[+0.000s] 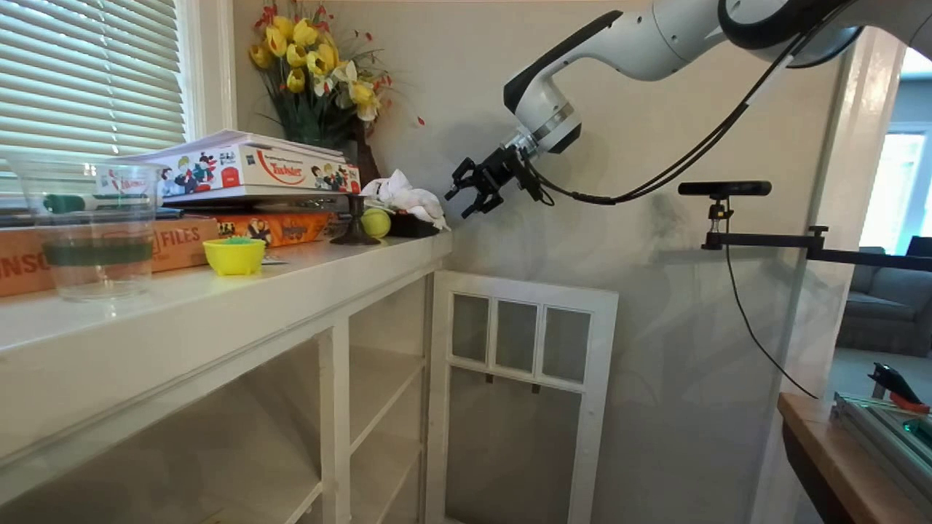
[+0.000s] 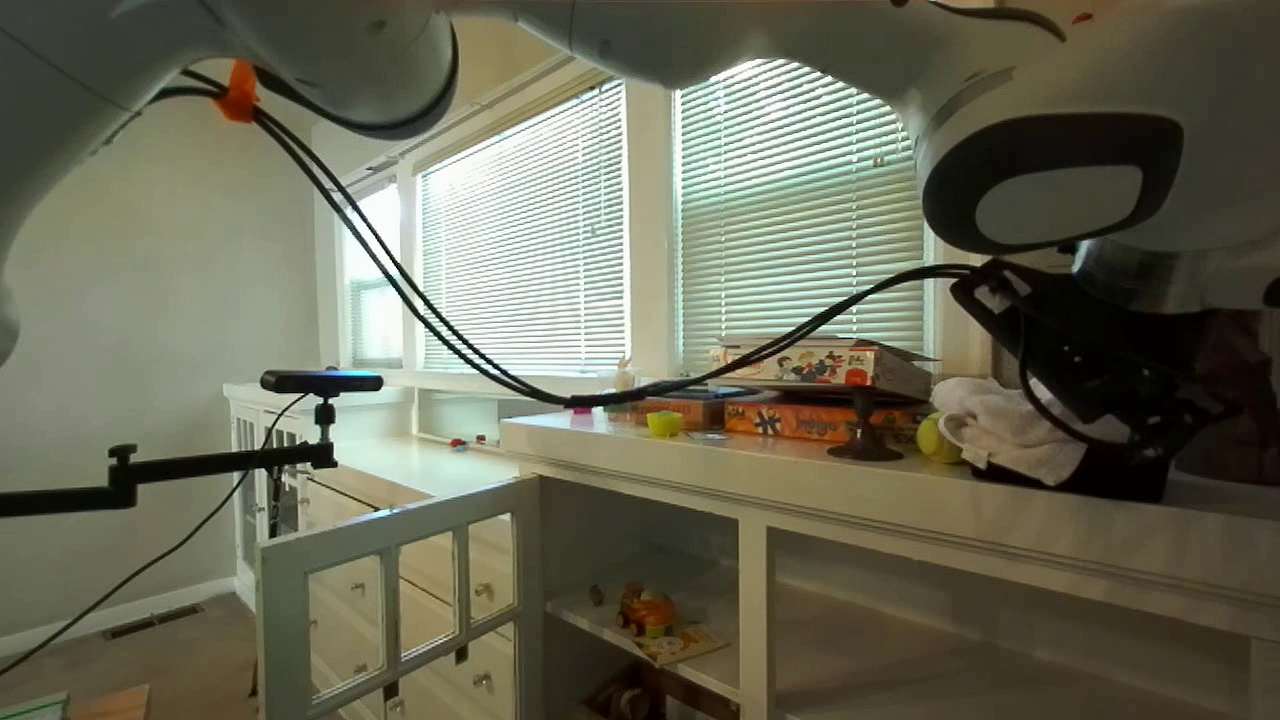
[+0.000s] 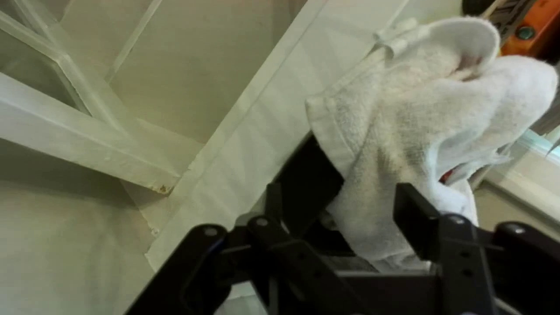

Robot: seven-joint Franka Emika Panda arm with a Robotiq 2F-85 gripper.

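Note:
My gripper (image 1: 458, 202) hangs in the air just right of the shelf top's end, its fingers apart. Looking down in the wrist view, I see a white towel (image 3: 404, 126) lying crumpled partly over a black object (image 3: 315, 173) on the white ledge. The towel shows behind the gap between the fingertips, and nothing is visibly clamped there. From the other side, the towel (image 2: 1008, 420) rests beside the yellow-green ball (image 2: 936, 442), with the dark gripper above and to its right; its fingertips are hard to make out there.
On the shelf top (image 1: 323, 275) stand game boxes (image 1: 271, 170), a dark candle holder (image 1: 354, 223), a yellow cup (image 1: 234, 256) and a clear plastic cup (image 1: 96, 227). Tulips (image 1: 306, 57) rise behind. Below, a glazed cabinet door (image 1: 524, 332) stands open.

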